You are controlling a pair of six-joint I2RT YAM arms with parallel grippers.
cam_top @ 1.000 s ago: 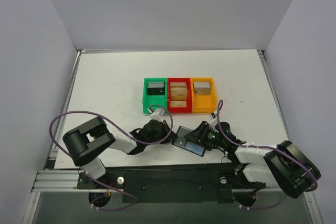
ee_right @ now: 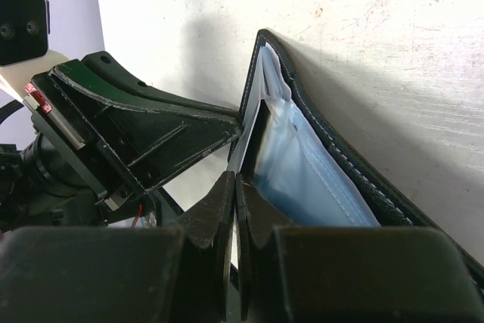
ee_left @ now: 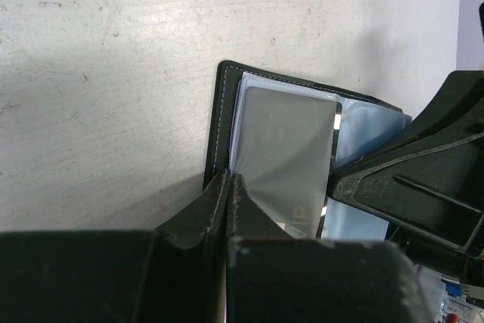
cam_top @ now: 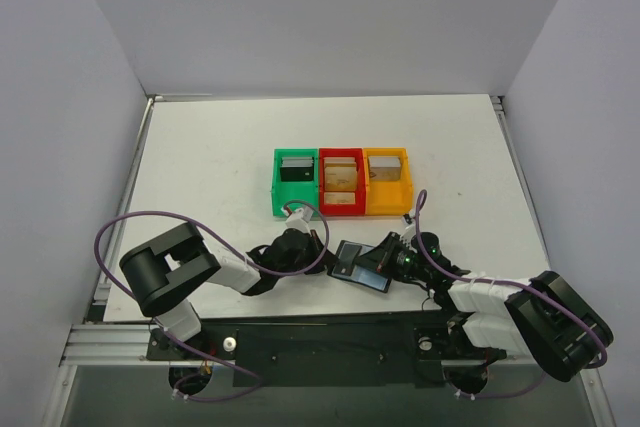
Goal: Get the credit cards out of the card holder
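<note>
The open card holder (cam_top: 365, 282), black with stitched edges and clear sleeves, lies on the table's front part. A grey card (ee_left: 283, 149) sits in its sleeve in the left wrist view. My left gripper is shut on the holder's stitched left edge. My right gripper is shut at the clear sleeves (ee_right: 302, 164), its tips close to the grey card in the top view; nothing clearly shows between its fingers.
Behind the holder stand three bins, green (cam_top: 296, 197), red (cam_top: 342, 209) and yellow (cam_top: 390, 197), with card-like items inside. The table is clear at left, back and right.
My right gripper and arm have shifted very slightly over the holder. The left arm looks unchanged, but the holder has turned slightly, its right end moving towards the back.
</note>
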